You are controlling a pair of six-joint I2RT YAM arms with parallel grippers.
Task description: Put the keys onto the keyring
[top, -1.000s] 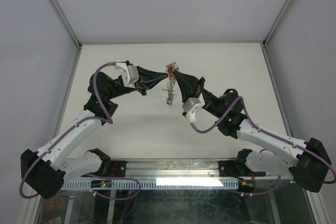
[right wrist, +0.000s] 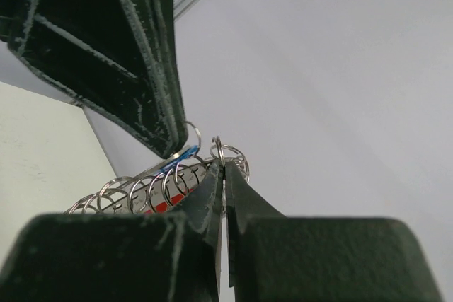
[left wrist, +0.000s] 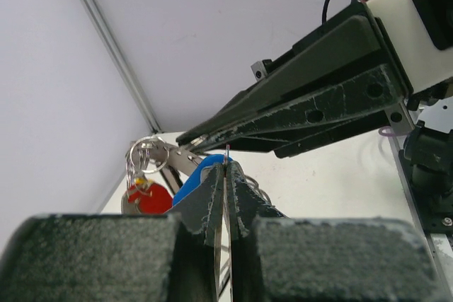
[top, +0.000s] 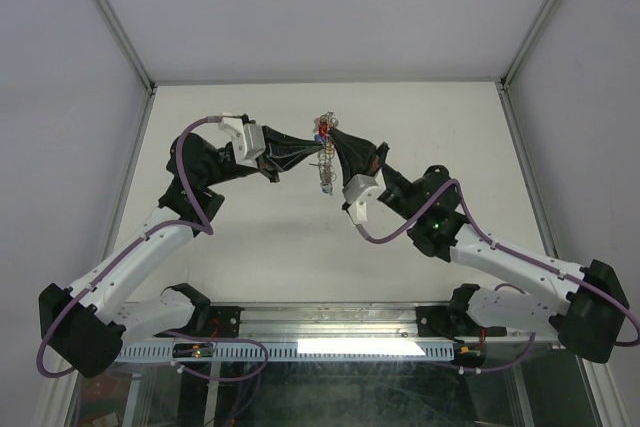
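Note:
A bundle of wire loops and coloured pieces hangs in the air between both grippers in the top view. Thin metal stands up between the tips of my left gripper, which is shut on it. My right gripper is likewise shut, with a thin wire loop rising from its tips. Close to the left fingertips lies a blue piece, probably a key cover. A red piece shows lower in the bundle. Which loop is the keyring, and whether any key is threaded on it, I cannot tell.
The white table is bare beneath the arms. Grey walls enclose the back and sides. The two grippers nearly touch at their tips, leaving little room between them.
My right gripper has moved slightly left and toward the back. The hanging end of the bundle has swung slightly right. The left arm appears still.

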